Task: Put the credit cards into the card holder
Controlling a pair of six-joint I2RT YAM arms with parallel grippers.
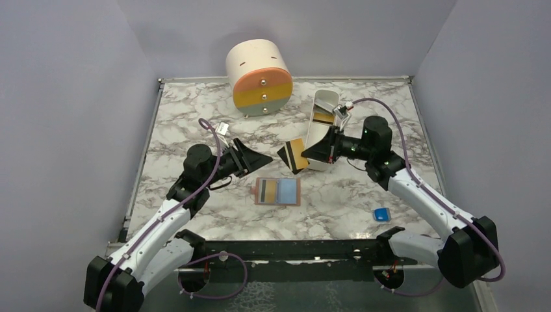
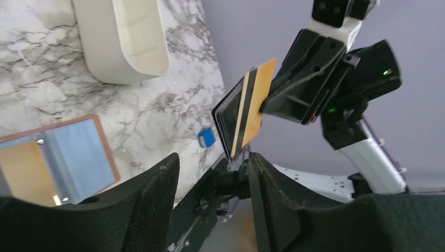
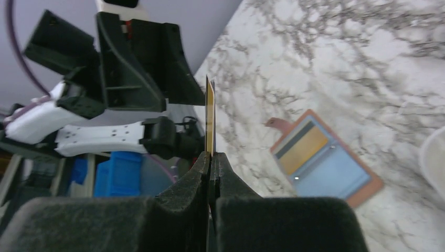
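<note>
My right gripper (image 1: pixel 305 154) is shut on two cards, a black one and a gold one with a black stripe, held in the air above the table's middle; in the right wrist view the cards stand edge-on between the fingertips. Facing it from the left, my left gripper (image 1: pixel 265 159) is part open and empty, with the cards a short way beyond its fingers in the left wrist view. The open card holder (image 1: pixel 290 191) lies below, a gold card in its left side and a light blue right side. A white tray (image 1: pixel 317 138) at the back right holds another gold-striped card (image 1: pixel 323 118).
A white drum-shaped drawer box (image 1: pixel 258 58) stands at the back. A small blue object (image 1: pixel 381 214) lies at the front right. The table's left part is clear.
</note>
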